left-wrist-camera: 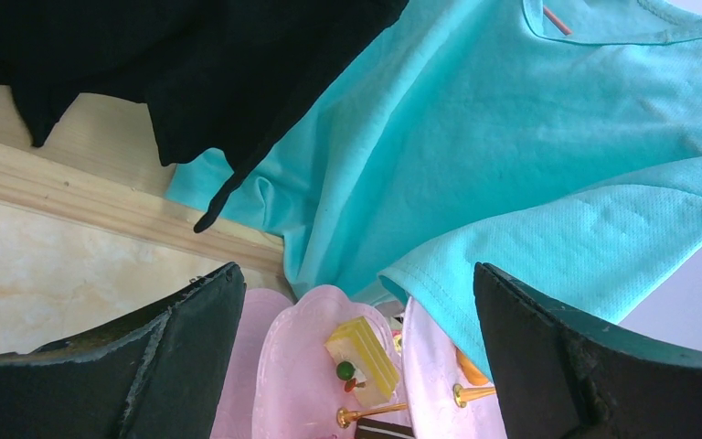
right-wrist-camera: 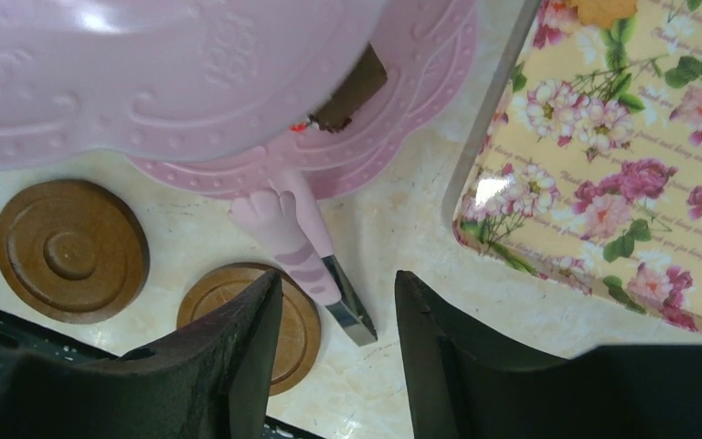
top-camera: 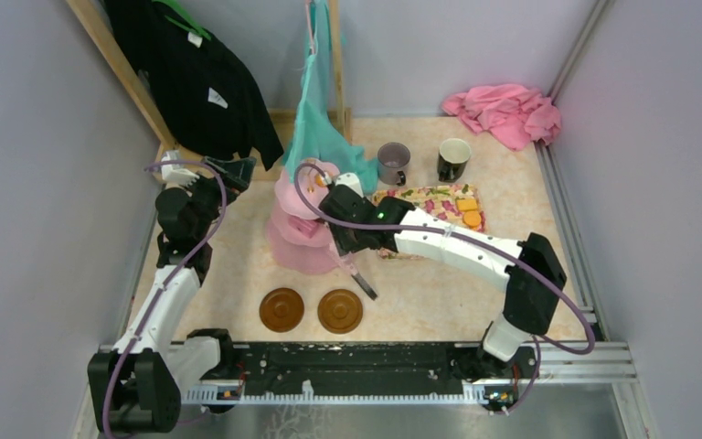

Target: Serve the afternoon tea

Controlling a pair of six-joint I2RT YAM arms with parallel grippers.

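A pink tiered stand (top-camera: 297, 251) holds small cakes, with my open right gripper over its front right. Pink-handled tongs (right-wrist-camera: 288, 238) with metal ends (right-wrist-camera: 352, 311) lie below the right fingers, slanting from the stand onto the table; nothing visible is held. Two brown coasters (top-camera: 281, 309) lie in front. A floral tray (right-wrist-camera: 603, 210) with orange pieces (top-camera: 471, 210) is to the right. My left gripper hangs open at the stand's left, facing a cake (left-wrist-camera: 366, 361) and hanging cloth.
A grey mug (top-camera: 393, 163) and dark mug (top-camera: 453, 160) stand behind the tray. Pink cloth (top-camera: 501, 114) lies back right. Black (top-camera: 192, 82) and teal (top-camera: 320, 128) garments hang at the back. The table's left and right front are clear.
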